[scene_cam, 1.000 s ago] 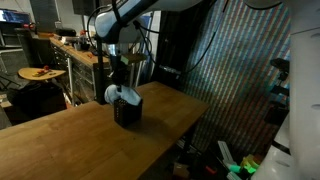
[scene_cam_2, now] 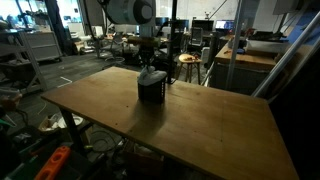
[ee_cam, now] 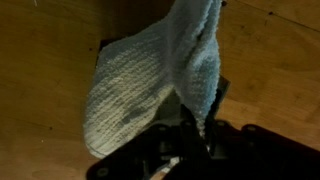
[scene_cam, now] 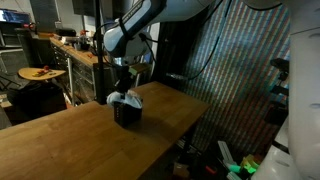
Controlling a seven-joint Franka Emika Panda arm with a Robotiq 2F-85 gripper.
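Observation:
A pale blue-white cloth (scene_cam: pixel 125 99) is draped over the top of a black box (scene_cam: pixel 127 114), which stands on the wooden table. My gripper (scene_cam: pixel 123 88) is directly above the box, shut on the cloth. From the other side, exterior view 2 has the cloth (scene_cam_2: pixel 152 75) bunched on top of the box (scene_cam_2: pixel 152 92), part of it at the box's opening. In the wrist view the cloth (ee_cam: pixel 130 90) fills the middle, running up to the top edge and down to the dark fingers. Cloth hides most of the box there and covers the fingertips' grip.
The wooden table (scene_cam: pixel 60 145) is bare around the box. Its right edge (scene_cam: pixel 185 130) drops off toward the robot's base. Beyond the table are a stool (scene_cam: pixel 42 73) and a workbench.
Over the last second the arm has come down and slightly right. The cloth, earlier raised and hanging left of the box, now lies lower over its top.

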